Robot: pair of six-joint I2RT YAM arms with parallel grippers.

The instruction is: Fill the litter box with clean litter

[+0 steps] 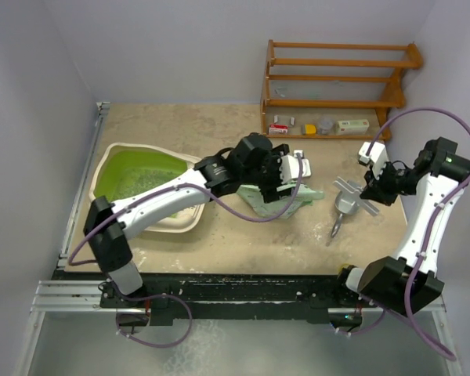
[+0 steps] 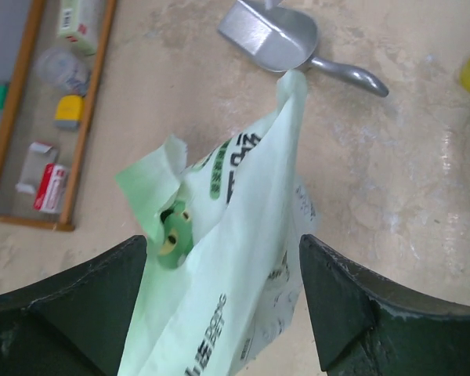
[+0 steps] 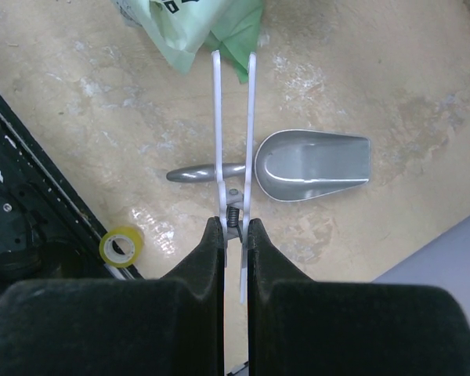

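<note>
A pale green litter bag (image 2: 243, 227) with its top opened lies mid-table, my left gripper open just over it, one black finger either side. My right gripper is shut on a white tong-like clip (image 3: 218, 117), held above the table. A metal scoop (image 3: 313, 164) lies below it on the worktop. The litter box (image 1: 110, 168), green inside with a cream rim, sits at the left of the top view.
A wooden rack (image 1: 337, 61) with small items stands at the back. A yellow tape roll (image 3: 122, 244) lies near the black front edge (image 1: 219, 286). Front centre of the worktop is clear.
</note>
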